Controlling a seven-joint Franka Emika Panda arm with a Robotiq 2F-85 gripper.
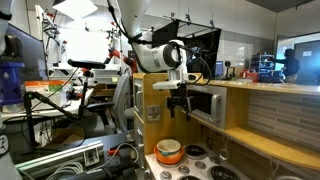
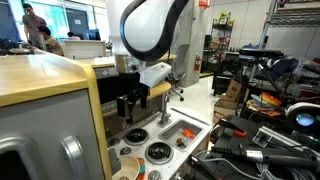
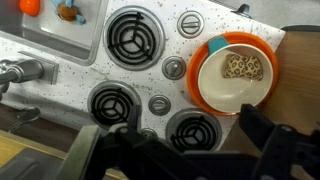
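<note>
My gripper is open above the stove, its two black fingers wide apart with nothing between them. In exterior view 1 the gripper hangs well above the counter, and exterior view 2 shows the gripper from the other side. A white bowl sits inside an orange pot on the stovetop, to the upper right of the fingers in the wrist view. A small tan leopard-print item lies in the bowl. A blue-and-orange toy rests in the sink.
Bare coil burners and round knobs dot the stovetop. A faucet stands beside the sink. A microwave and a wooden shelf line the back in exterior view 1. A cabinet wall borders the stove.
</note>
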